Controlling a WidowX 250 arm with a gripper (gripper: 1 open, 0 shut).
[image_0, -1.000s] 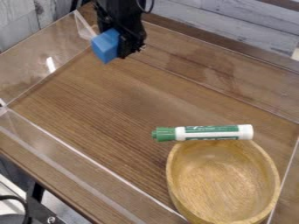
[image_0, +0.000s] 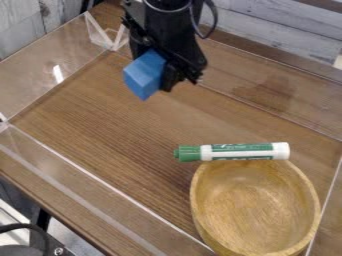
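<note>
My black gripper (image_0: 160, 65) hangs in the upper middle of the camera view, shut on a blue block (image_0: 143, 78) held above the wooden surface. A green-and-white marker (image_0: 231, 152) lies at the right, just behind a round wooden bowl (image_0: 255, 240) in the lower right corner. The bowl looks empty.
A clear plastic wall (image_0: 40, 70) runs along the left edge, and a white board wall (image_0: 287, 30) stands at the back. The middle and lower left of the wooden surface are clear.
My gripper has moved toward the front and slightly right with the blue block, which now appears larger. The marker and bowl have not moved.
</note>
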